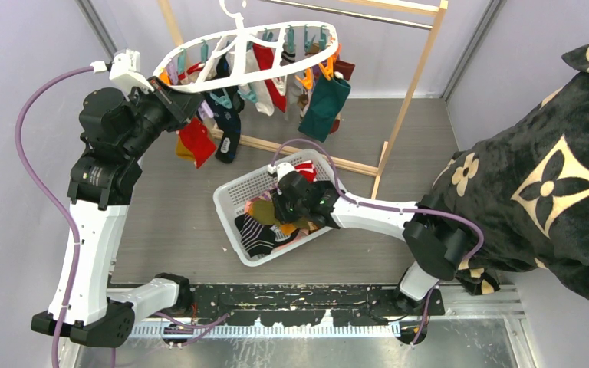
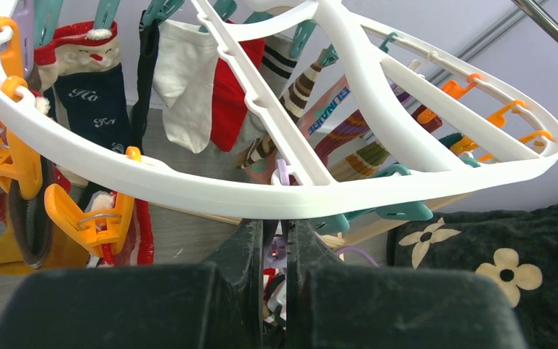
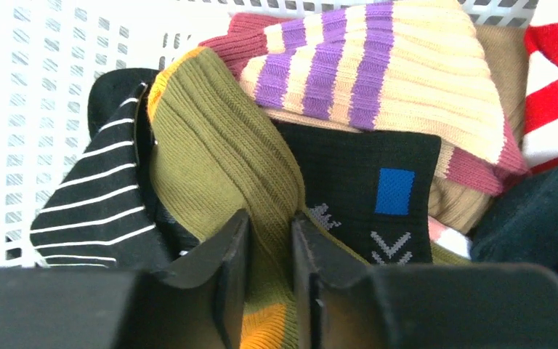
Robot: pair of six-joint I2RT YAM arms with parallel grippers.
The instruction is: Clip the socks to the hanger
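Observation:
The white oval hanger [image 1: 276, 73] hangs at the back with socks clipped around it. My left gripper [image 1: 182, 107] is at its front-left rim. In the left wrist view, its fingers stand close together under the hanger's rim, shut on a purple clip [image 2: 276, 252]. Over in the basket, my right gripper is down at an olive-green sock [image 3: 221, 127] with orange ends. Its fingers are part open, and a fold of that sock lies between them. The sock rests on the pile.
Other socks lie in the white basket [image 1: 228, 218]: a black striped one [image 3: 105, 196], a purple-and-cream one [image 3: 378, 62] and a red-and-white one [image 3: 556, 87]. Orange clips [image 2: 94, 222] and teal clips [image 2: 407, 211] line the hanger. A dark patterned cloth [image 1: 521, 169] fills the right side.

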